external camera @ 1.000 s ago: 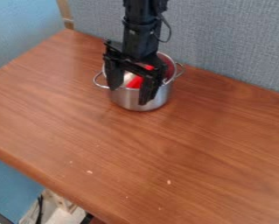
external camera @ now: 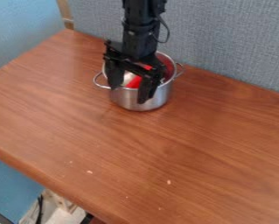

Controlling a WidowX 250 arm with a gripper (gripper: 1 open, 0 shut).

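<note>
A steel pot (external camera: 142, 101) with two handles stands on the wooden table near the back. My black gripper (external camera: 129, 80) is down over its mouth, its two fingers spread apart with their tips in front of the near rim. Red and white objects (external camera: 135, 82) show in the pot between and behind the fingers; their shapes are partly hidden by the gripper, and whether it touches any of them cannot be told.
The table (external camera: 142, 166) is bare in front of the pot and to both sides. A grey fabric panel (external camera: 229, 44) stands behind it. The table's left edge runs beside blue surfaces, with some clutter below at the lower left.
</note>
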